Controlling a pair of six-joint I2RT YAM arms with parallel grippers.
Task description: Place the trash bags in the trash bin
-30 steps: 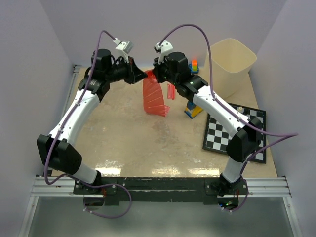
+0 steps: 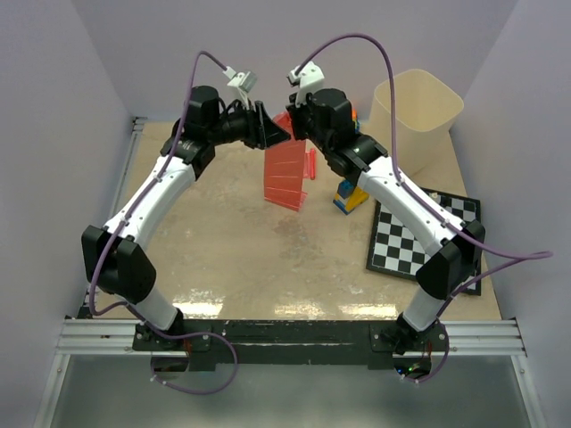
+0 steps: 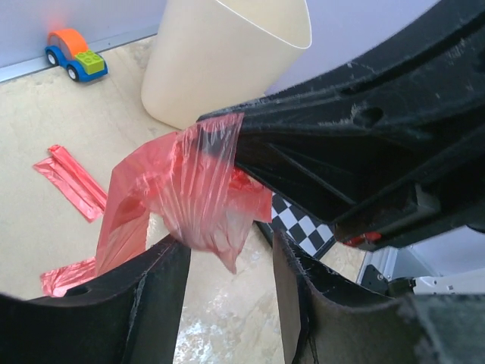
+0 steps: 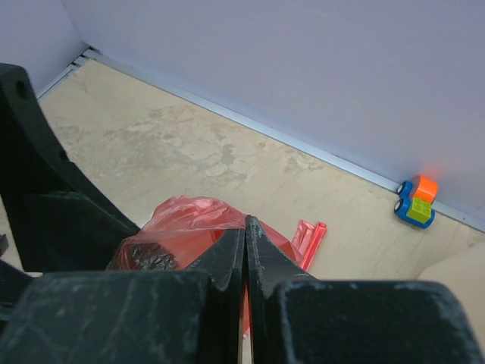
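A red plastic bag (image 2: 284,174) hangs from my right gripper (image 2: 294,123), whose fingers are shut on its top, as the right wrist view (image 4: 246,227) and left wrist view show. My left gripper (image 2: 269,132) is beside the bag with its fingers apart; in the left wrist view the bag (image 3: 189,189) hangs just beyond the gap between them (image 3: 226,259). More red bags (image 4: 314,243) lie on the table behind. The cream bin (image 2: 415,111) stands at the back right.
A toy car (image 3: 76,54) stands near the back wall. A checkered board (image 2: 401,245) lies at the right. The table's left and front areas are clear. Walls border the sides and back.
My right gripper has moved slightly right with the bag. My left gripper has since moved right in the top view, toward the bag, and its fingers have parted.
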